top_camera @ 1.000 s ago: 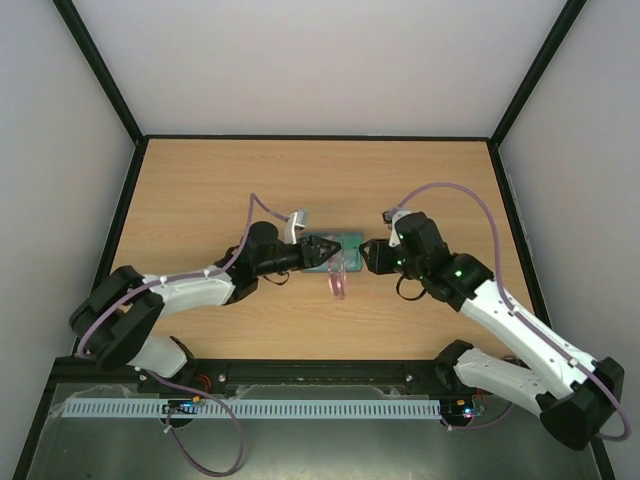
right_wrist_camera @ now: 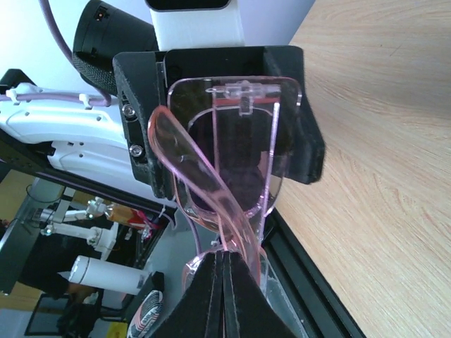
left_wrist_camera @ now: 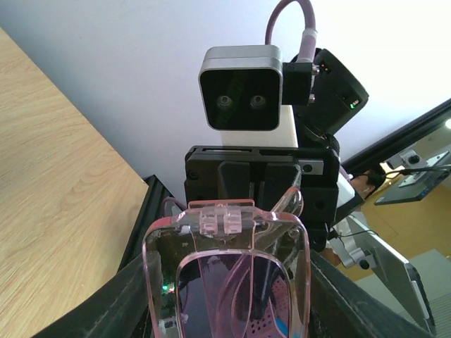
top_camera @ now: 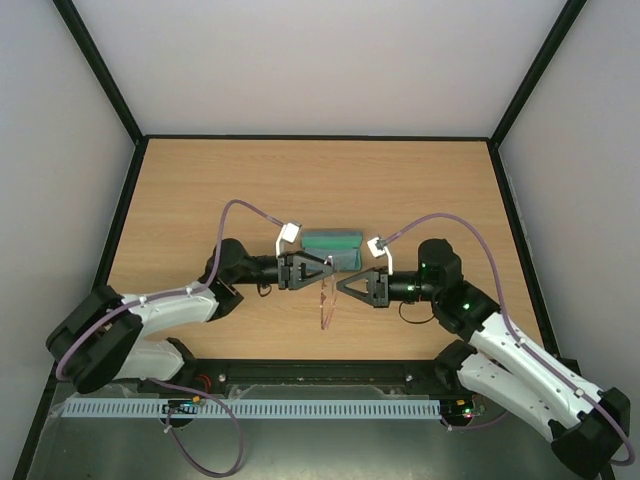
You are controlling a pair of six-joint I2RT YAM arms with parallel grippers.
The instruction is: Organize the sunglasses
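The pink sunglasses [top_camera: 326, 305] hang between the two arms over the near half of the table, temples folded out at differing angles. My left gripper [top_camera: 331, 266] is shut on them, its fingers either side of a lens [left_wrist_camera: 232, 299]. My right gripper [top_camera: 339, 286] faces it from the right, a little nearer the front edge. In the right wrist view the dark fingers [right_wrist_camera: 201, 299] meet with nothing between them. A pink temple arm [right_wrist_camera: 201, 176] lies outside those fingers, in front of their tips. The open green case [top_camera: 325, 240] lies on the table behind the grippers.
The grippers are close together, with little room between their tips. The wooden table [top_camera: 200, 180] is bare at the back and on both sides. Black frame bars [top_camera: 300, 368] run along the front edge.
Both grippers have rotated and shifted toward the front, away from the case. My right gripper was open and is now shut. It has come leftward toward the sunglasses over the last second. Its fingers closed just short of the pink temple arm and missed it.
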